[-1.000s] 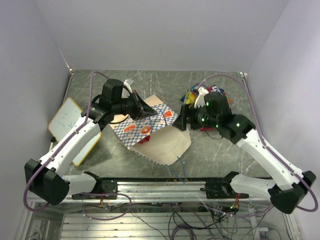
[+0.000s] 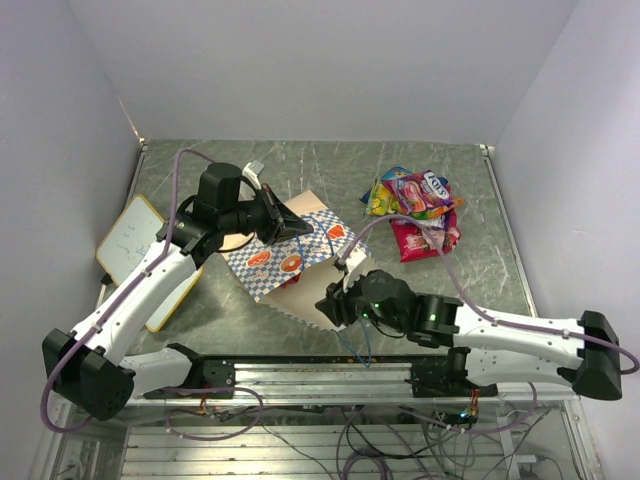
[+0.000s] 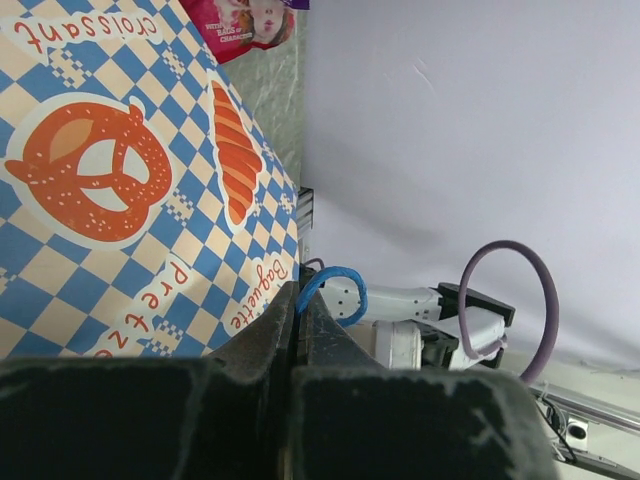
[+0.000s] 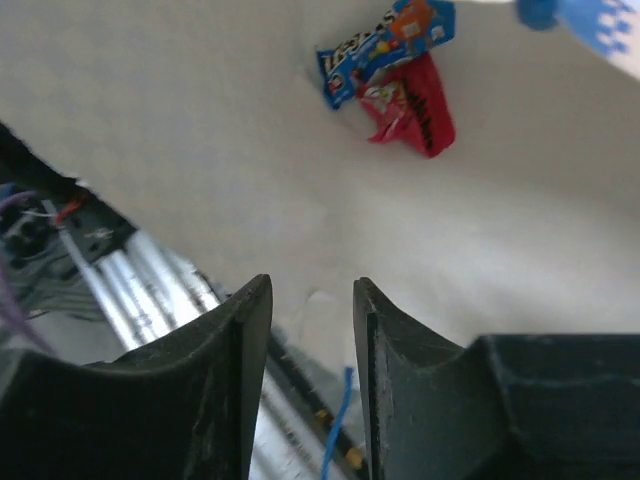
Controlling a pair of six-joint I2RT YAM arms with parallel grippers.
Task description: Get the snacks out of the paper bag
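The paper bag (image 2: 262,262), blue-and-white checked with bakery pictures, lies on its side with its mouth towards the front right. My left gripper (image 2: 303,230) is shut on the bag's blue handle (image 3: 347,274), holding the upper side raised. In the right wrist view, a blue snack packet (image 4: 388,48) and a red packet (image 4: 418,108) lie inside on the pale lining. My right gripper stands open at the bag's mouth, nothing between its fingertips. From above, only a bit of red packet (image 2: 291,281) shows within.
Several snack packets (image 2: 412,198) are piled at the back right of the grey table. A whiteboard (image 2: 143,255) lies at the left. The bag's other blue handle (image 2: 356,350) hangs over the front edge, close to my right gripper.
My right arm has swung left and towards the front, from beside the snack pile to the bag's mouth. The left arm has moved slightly, still keeping the bag raised.
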